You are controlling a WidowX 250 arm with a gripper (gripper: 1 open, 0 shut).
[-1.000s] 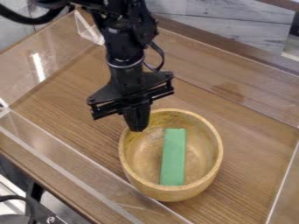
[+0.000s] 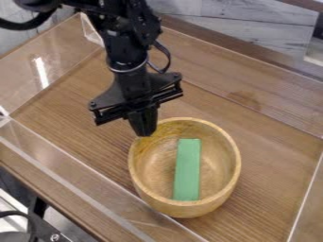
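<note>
My black gripper [image 2: 143,124] points down just above the left rear rim of a beige oval bowl [image 2: 224,181], shut, with nothing visible between its fingers. Inside the bowl, toward its middle-right, a green rectangular block [image 2: 188,170] lies lengthwise. Whether the fingertips touch the rim is hard to tell.
A wooden table [image 2: 76,104] surrounds the bowl, with free room to the left and behind at right. A clear strip runs along the near left edge, with dark cables beyond it. A pale wood panel [image 2: 259,28] stands at the back.
The gripper has shifted slightly to the left over the last second. The bowl and green block look unchanged.
</note>
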